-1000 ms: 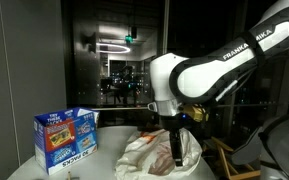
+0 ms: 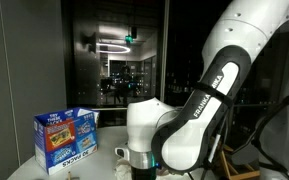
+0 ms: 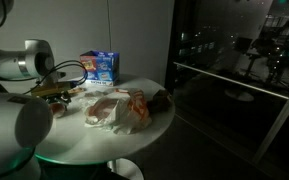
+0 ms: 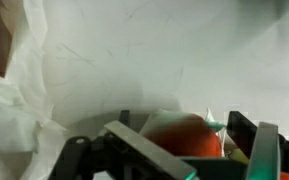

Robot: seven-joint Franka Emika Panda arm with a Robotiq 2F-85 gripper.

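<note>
My gripper is open low over the white table, its fingers at the bottom of the wrist view. A red-orange item (image 4: pixel 189 135) with a pale edge shows between and beyond the fingers; whether they touch it I cannot tell. To the left in that view lies a crumpled translucent plastic bag (image 4: pixel 19 110). Exterior view 2 has the bag (image 3: pixel 114 112) on the table with reddish-brown contents, right of the gripper (image 3: pixel 59 98). In exterior view 1 the arm hides the fingertips and most of the bag.
A blue and red snack box (image 2: pixel 66 138) stands upright on the left of the round white table (image 3: pixel 89 150). Bare tabletop fills the upper middle of the wrist view. A wooden chair (image 2: pixel 234 165) is beyond the table at the right.
In exterior view 1 my gripper has moved left and down, and the hand now covers more of the plastic bag. The snack box has stayed put.
</note>
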